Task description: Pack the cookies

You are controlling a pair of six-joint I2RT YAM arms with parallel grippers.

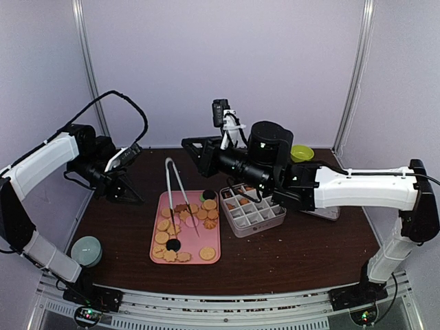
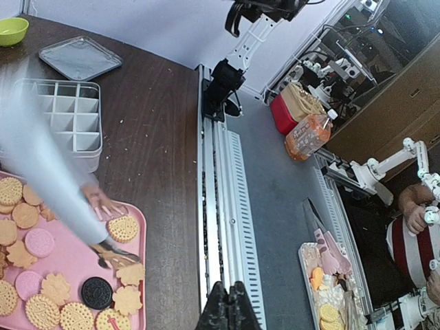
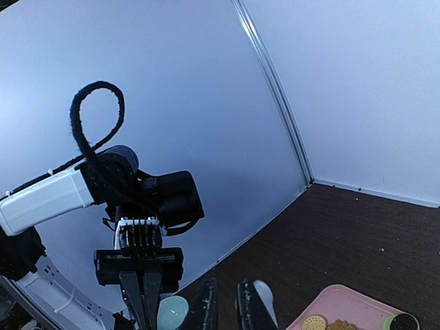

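A pink tray (image 1: 206,240) of assorted cookies lies mid-table. Metal tongs (image 1: 180,187) appear above it, apart from my right gripper (image 1: 192,144) in the top view and motion-blurred in the left wrist view. In the right wrist view my right fingertips show a gap with a pale piece behind; whether they grip anything is unclear. My left gripper is shut, with nothing visible between its fingers, left of the tray in the top view. A compartment box (image 1: 258,223) stands right of the tray, with a few cookies inside.
A pale bowl (image 1: 86,251) sits at the front left. A yellow-green bowl (image 1: 302,152) and a clear lid (image 1: 323,212) are at the right, partly behind my right arm. The front right of the table is clear.
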